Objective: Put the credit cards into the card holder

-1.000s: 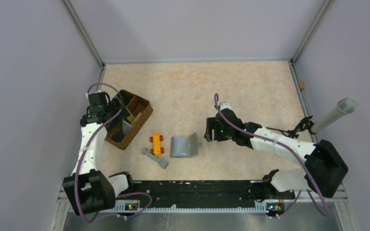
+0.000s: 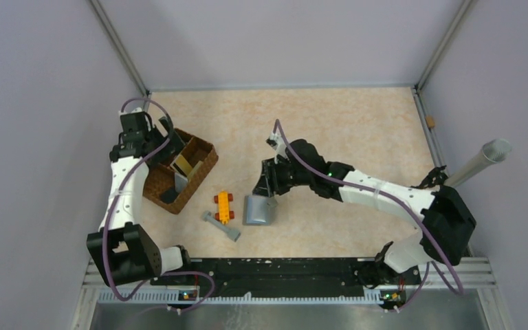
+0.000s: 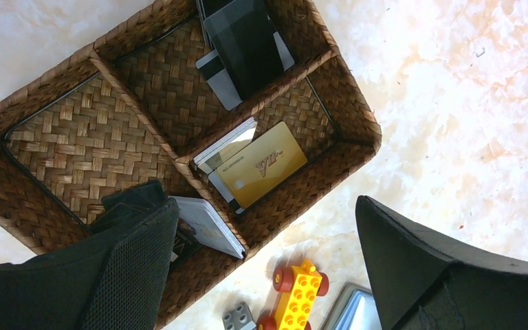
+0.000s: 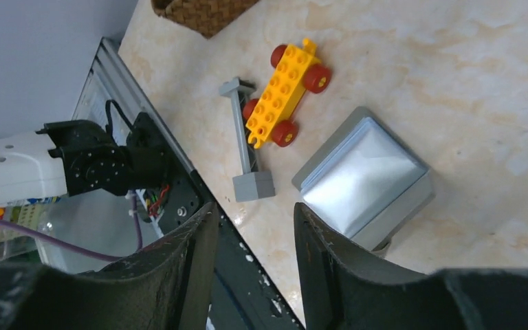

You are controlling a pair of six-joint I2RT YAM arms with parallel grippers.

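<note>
My left gripper is open above the woven basket [image 3: 82,137], whose compartments hold gold cards [image 3: 261,165], black cards [image 3: 244,48] and pale cards [image 3: 206,227]. The grey card holder [image 4: 364,179], with a clear pale inner face, lies right of the toy car in the right wrist view; in the top view my right gripper [image 2: 268,180] hangs just over it. Its fingers are apart, with nothing seen between them.
A yellow brick car [image 2: 223,206] with red wheels and a grey dumbbell-shaped piece [image 2: 220,225] lie between basket and holder. The table [image 2: 344,117] is clear at the back and centre.
My right gripper has moved left to over the card holder. My left arm has shifted slightly toward the back of the table above the basket.
</note>
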